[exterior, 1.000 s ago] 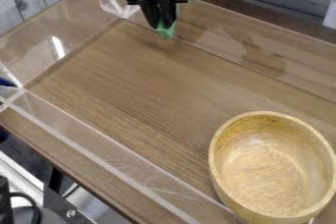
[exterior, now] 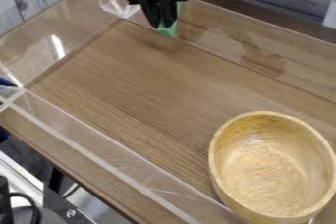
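Observation:
The black gripper (exterior: 159,10) is at the top middle of the camera view, over the back of the wooden table. A small green object (exterior: 168,30) is at its fingertips, partly hidden behind them; the gripper looks shut on it, though the fingers are small and dark.
A large light tan bowl (exterior: 269,168) stands at the front right of the table. Clear plastic edging runs along the left and front-left. A pale panelled wall is behind. The middle of the table is clear.
The gripper and green object have shifted only very slightly; the bowl stays where it was.

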